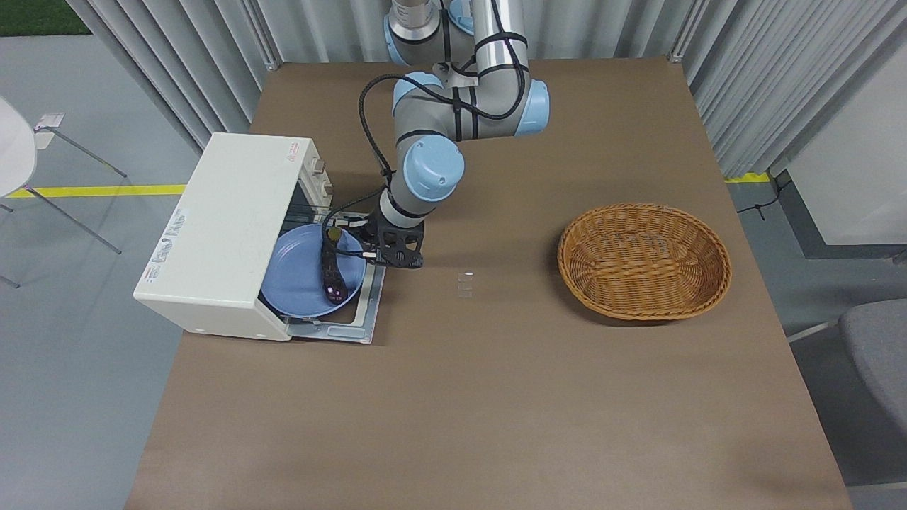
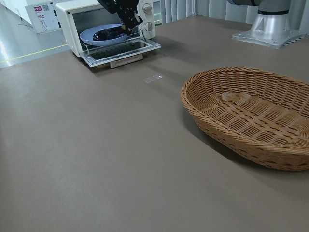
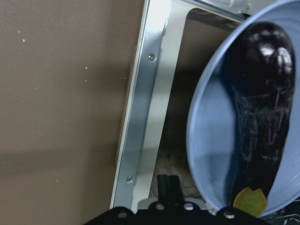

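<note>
A dark eggplant [image 1: 333, 276] with a yellowish stem end lies in a blue plate [image 1: 293, 276] on the lowered door [image 1: 331, 331] and rack of a white toaster oven [image 1: 212, 229]. My gripper [image 1: 374, 242] is over the right side of the plate, by the stem end. In the wrist view, its dark tips show at the bottom, close to the plate's rim [image 3: 192, 140]; they look pressed together, with no object visible between them, though the view is partly cropped. In the left camera view it hangs above the plate.
A wicker basket [image 1: 643, 262] stands on the right of the brown table [image 1: 476, 391]. The table between oven and basket is clear apart from small transparent patches [image 1: 465, 285]. The front of the table is empty.
</note>
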